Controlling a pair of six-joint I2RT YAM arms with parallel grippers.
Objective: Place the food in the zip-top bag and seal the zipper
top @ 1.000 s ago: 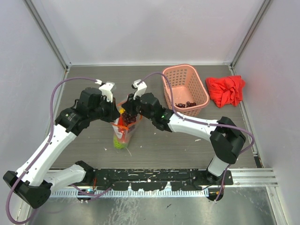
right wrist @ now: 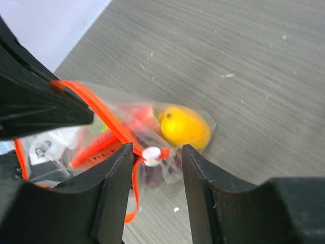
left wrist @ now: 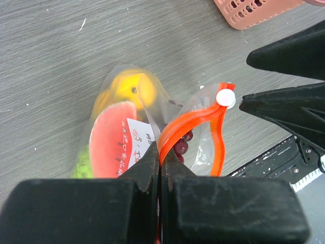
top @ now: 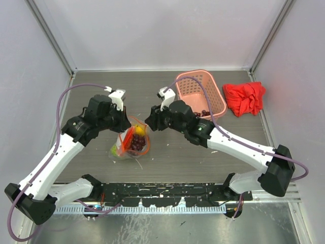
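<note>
The zip top bag lies left of the middle of the table, holding a yellow food item, a watermelon slice, grapes and something green. My left gripper is shut on the edge of the bag at its orange zipper. My right gripper is part open, just right of the bag; in its wrist view the zipper's white slider lies between and beyond the fingertips, apparently not gripped.
A pink basket with a few grapes stands at the back right, beside a red cloth. The front right and far left of the table are clear.
My right gripper has drawn back to the right, away from over the bag. The bag has settled slightly leftward at its lower end; the left gripper has stayed in place.
</note>
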